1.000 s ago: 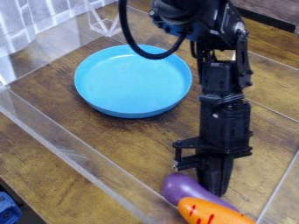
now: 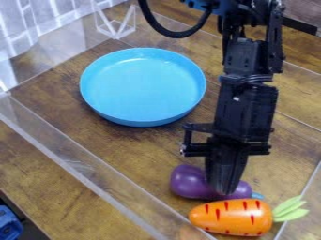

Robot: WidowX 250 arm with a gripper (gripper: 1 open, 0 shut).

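My black gripper (image 2: pixel 226 173) points down over a purple toy eggplant (image 2: pixel 194 183), its fingertips close to it. The fingers look shut, though what lies between them is hard to see. An orange toy carrot (image 2: pixel 232 217) with green leaves lies just below the eggplant, near the bottom edge of the view.
A blue plate (image 2: pixel 142 80) sits on the wooden surface at the upper left. A clear plastic edge runs diagonally along the left. The wood between plate and vegetables is clear. A blue object (image 2: pixel 7 225) shows at the bottom left corner.
My gripper has shifted slightly up. The carrot has moved up and turned more level, with its green leaves now showing; the eggplant has also shifted slightly up.
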